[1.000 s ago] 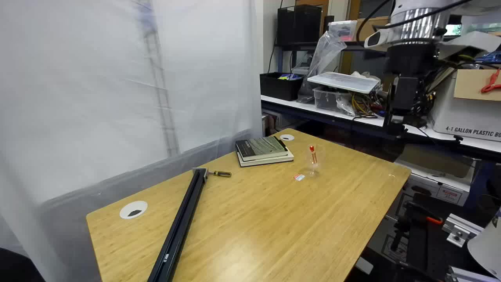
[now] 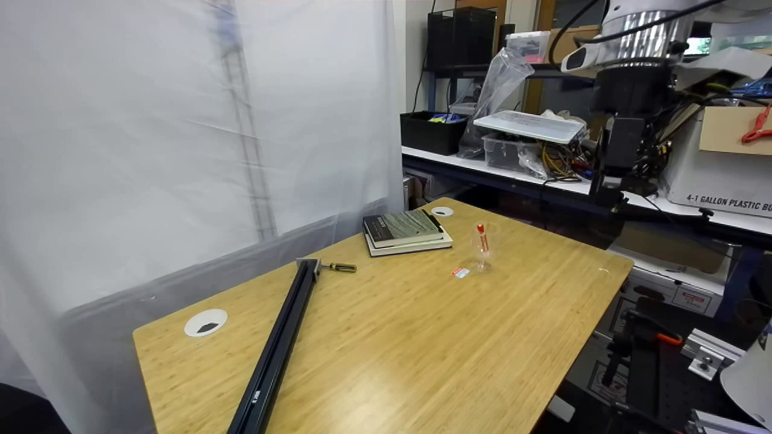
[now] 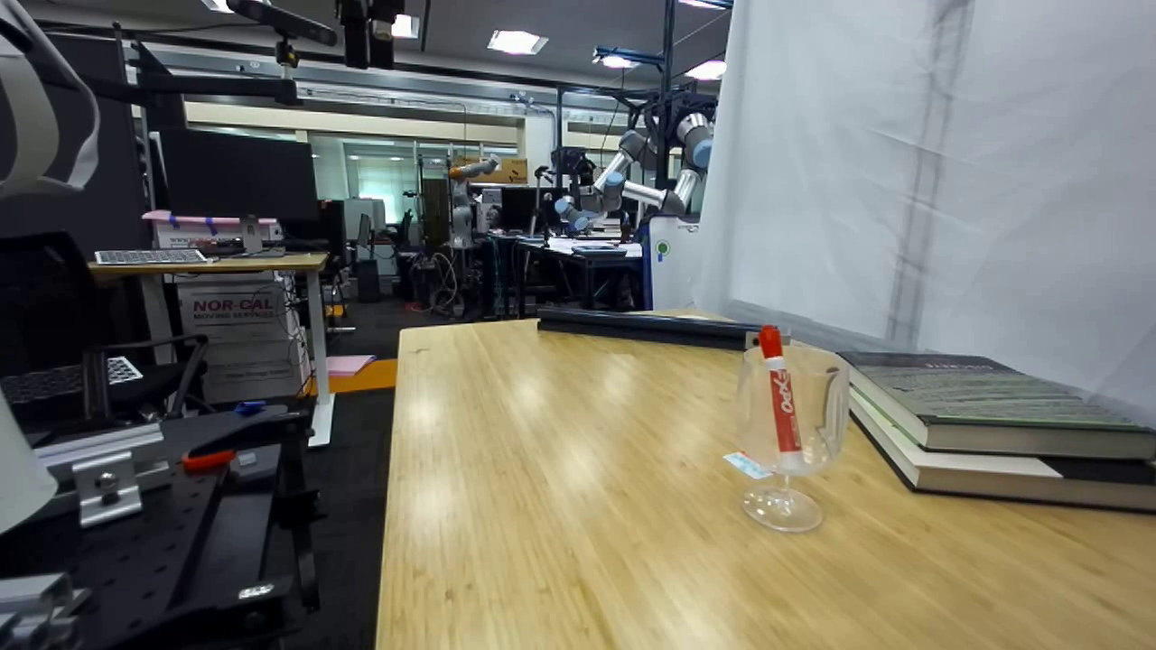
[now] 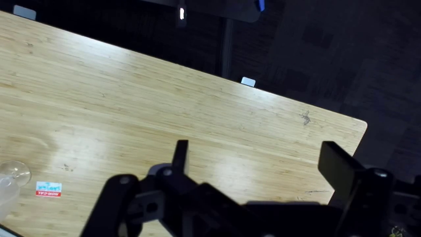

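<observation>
A red marker (image 3: 782,392) leans inside a clear stemmed glass (image 3: 830,417), which stands upright on the wooden table (image 3: 564,487). From the other side the same marker (image 2: 482,239) shows small near the table's far right. Only the glass's base (image 4: 19,172) and part of its bowl appear at the left edge of the wrist view. High above the table, well apart from the glass, is my gripper; it is open, its fingers wide apart with nothing but bare wood seen below them.
Two stacked books (image 2: 405,230) lie behind the glass. A small sticker (image 4: 48,189) is on the table beside it. A long black rail (image 2: 282,340) and a screwdriver (image 2: 340,267) lie along the curtain side. The table's middle is clear.
</observation>
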